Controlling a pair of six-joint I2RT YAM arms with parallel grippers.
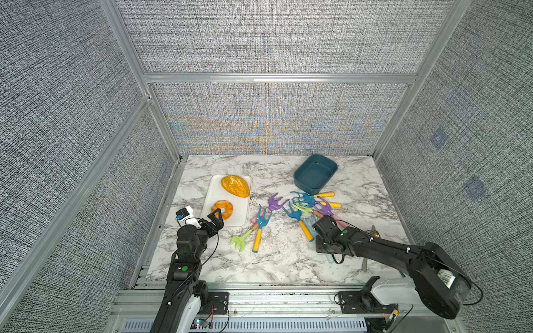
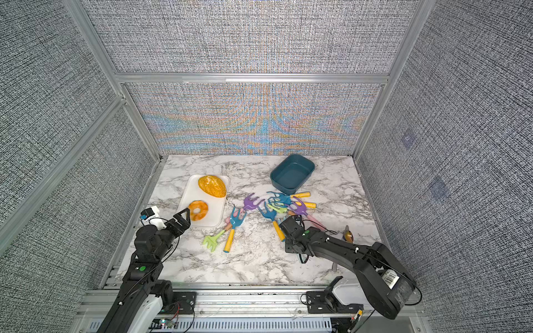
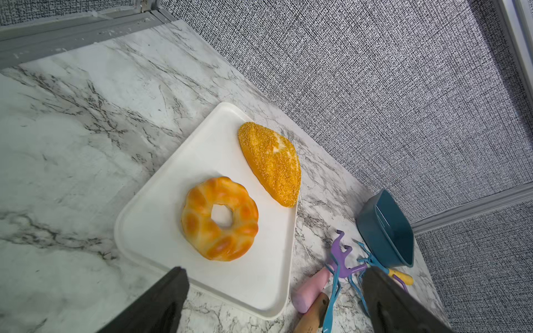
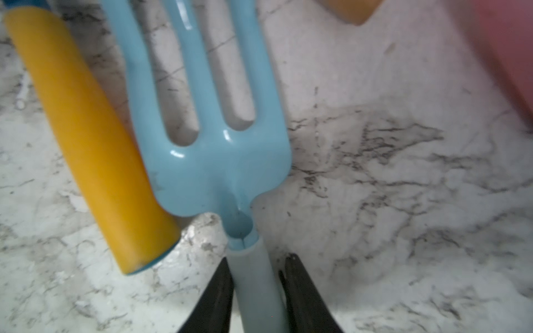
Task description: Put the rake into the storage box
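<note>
In the right wrist view a light blue three-tined rake (image 4: 222, 161) lies on the marble table, its pale handle (image 4: 256, 291) running down between the fingers of my right gripper. Those fingers stand close along both sides of the handle; whether they press on it I cannot tell. From above, that gripper and its arm hide most of this rake. The dark teal storage box (image 1: 315, 173) stands at the back, right of centre, and looks empty. My left gripper is open near the white tray, with nothing between its fingers.
A yellow-handled tool (image 4: 94, 138) lies close along the rake's left side. Several coloured rakes and forks crowd the table in front of the box. The white tray (image 1: 212, 191) carries a bread loaf (image 1: 235, 186) and a ring (image 1: 223, 209). A spoon (image 2: 348, 234) lies at right.
</note>
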